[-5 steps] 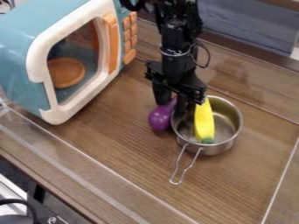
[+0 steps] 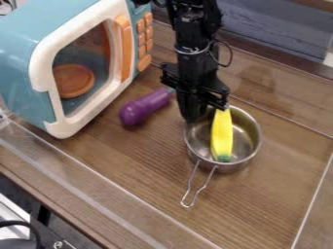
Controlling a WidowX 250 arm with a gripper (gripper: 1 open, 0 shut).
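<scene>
My black gripper [image 2: 198,107] hangs over the back-left rim of a steel pot [image 2: 242,156], its fingers low and partly dark against the pot, so their exact state is hard to see; it appears shut. A yellow banana-like toy [image 2: 223,138] stands in the pot, just in front of the gripper. A purple eggplant [image 2: 143,106] lies on the wooden table to the left of the pot, apart from the gripper.
A teal toy microwave [image 2: 39,53] with an orange disc inside fills the upper left. The wooden table [image 2: 117,185] is clear in front and to the right. A dark cable lies at the lower-left edge.
The eggplant has moved left and up, away from the pot, and now lies lengthwise. The pot and yellow toy have shifted slightly left. My gripper has risen a little.
</scene>
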